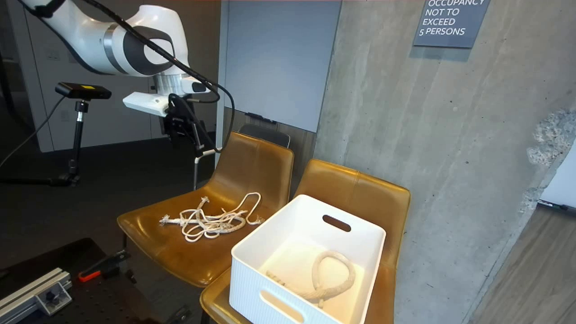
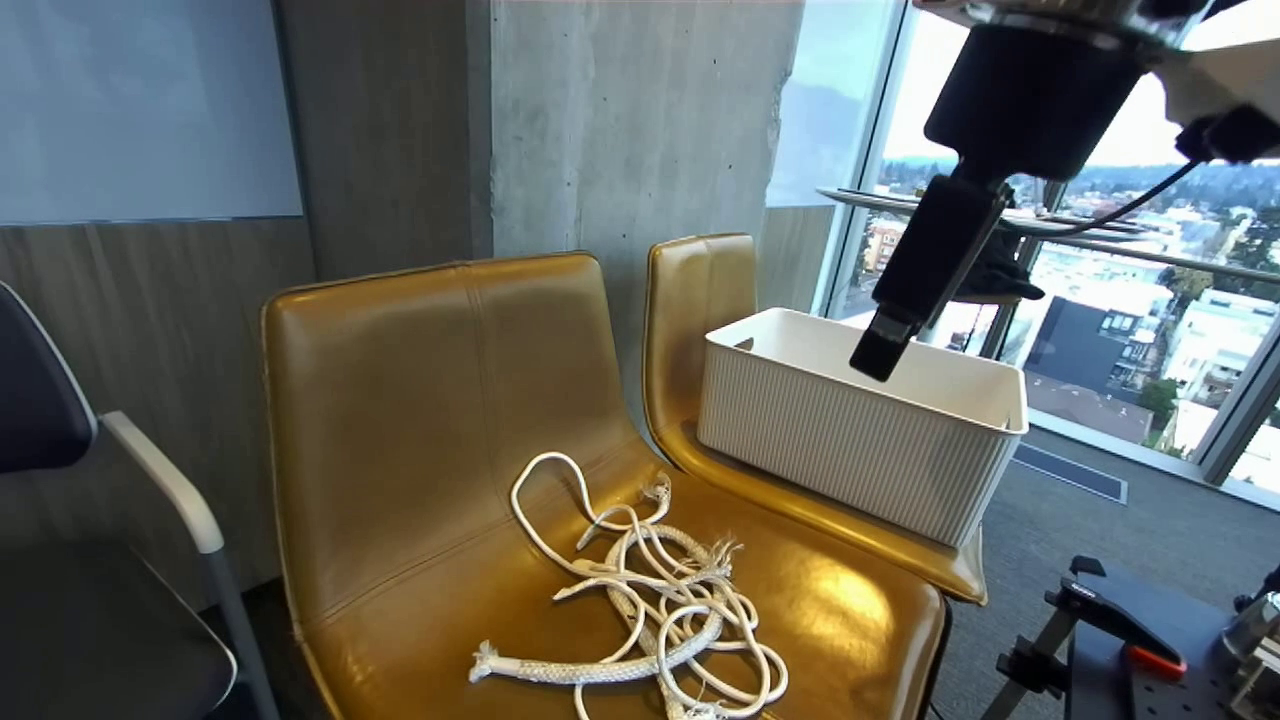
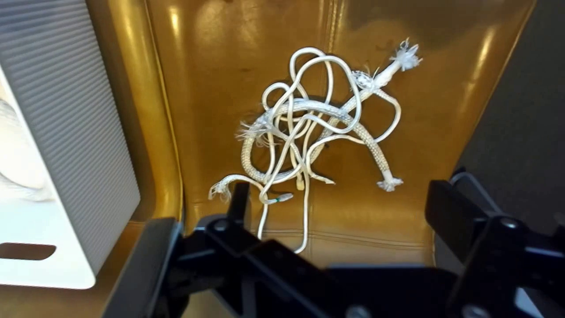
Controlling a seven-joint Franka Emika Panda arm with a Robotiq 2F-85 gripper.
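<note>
A loose tangle of white rope (image 3: 312,108), thin cord mixed with thicker braided lengths with frayed ends, lies on the seat of one tan chair (image 2: 396,456). On the neighbouring tan chair stands a white ribbed box (image 1: 259,286). Inside it rests a thick beige rope (image 1: 318,291) bent into a loop. My gripper is open above the tangle, well clear of it, and holds nothing. In the wrist view its fingers stand wide apart, with the rope lying beyond them. Exterior view 2 shows one dark finger (image 2: 924,270) in front of the box.
The box's wall (image 3: 79,122) rises left of the tangle in the wrist view. Chair backs and a concrete wall (image 1: 459,151) stand behind. A black camera on a stand (image 1: 81,92) is at the left. A dark table with a red-handled tool (image 2: 1152,658) sits nearby.
</note>
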